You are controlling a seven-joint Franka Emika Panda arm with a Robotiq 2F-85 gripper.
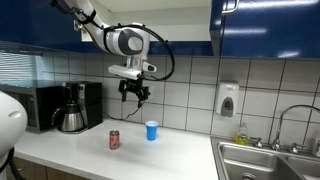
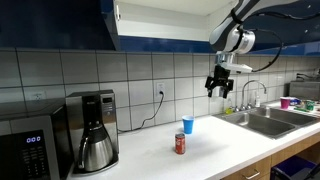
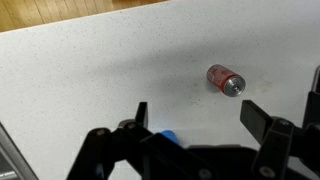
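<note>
A red can (image 1: 114, 140) with a silver top stands upright on the white counter (image 1: 75, 150); the wrist view shows the same can (image 3: 226, 80) on the right. Behind it, near the tiled wall, is a blue cup (image 1: 151, 130). In the wrist view the cup (image 3: 170, 136) is partly covered by the hand. High above the counter hangs my gripper (image 1: 134, 97), pointing down and touching nothing. Its fingers (image 3: 138, 113) stand wide apart in the wrist view, with bare counter between them.
A metal coffee maker (image 2: 97, 140) and a dark microwave (image 2: 28, 150) stand at one end of the counter. At the other end lie the sink (image 1: 250, 160) and its tap (image 1: 285, 115), with a soap bottle (image 1: 243, 132) nearby. Blue cabinets (image 1: 270, 30) hang overhead. Much of the middle counter is clear.
</note>
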